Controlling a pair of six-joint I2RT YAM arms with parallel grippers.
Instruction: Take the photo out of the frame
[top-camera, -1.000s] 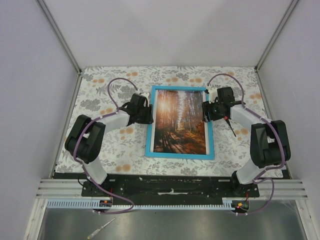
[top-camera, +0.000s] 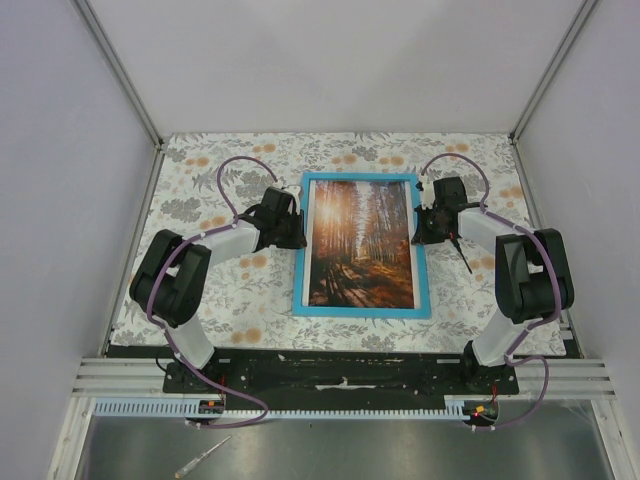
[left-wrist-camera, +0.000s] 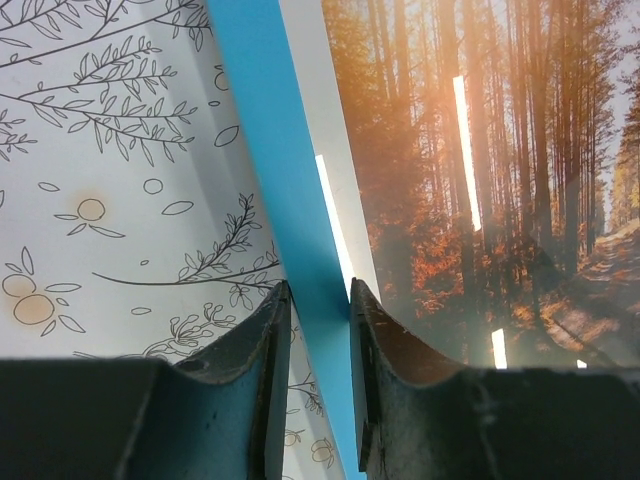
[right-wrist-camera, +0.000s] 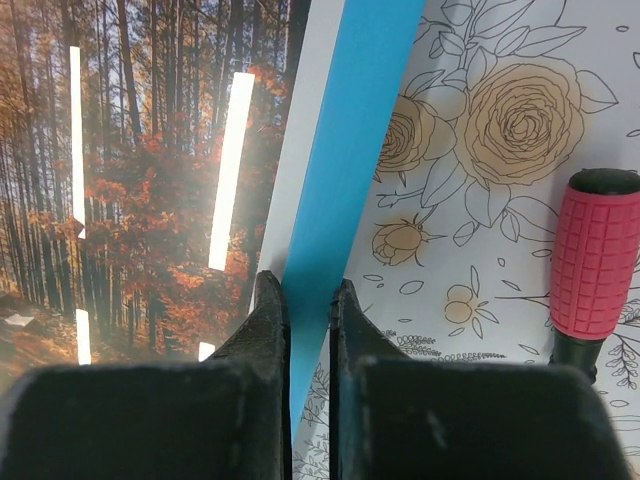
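A blue picture frame (top-camera: 362, 312) lies face up in the middle of the table. Inside its white border is a forest photo (top-camera: 360, 240), with bright reflections across it in both wrist views. On the frame's left side, my left gripper is shut on the blue edge, one finger outside it and one on the inner side. My right gripper has its fingers shut about the right blue edge (right-wrist-camera: 350, 150) in the same way. The frame's back is hidden.
A screwdriver with a red handle (right-wrist-camera: 596, 255) lies on the floral tablecloth (top-camera: 215, 300) right of the frame, partly under my right arm in the top view. Cloth to the left and behind is clear.
Over the last second my right gripper has come down and outward onto the frame's right edge. The frame has shifted slightly, most recently a little to the right. My left arm looks still.
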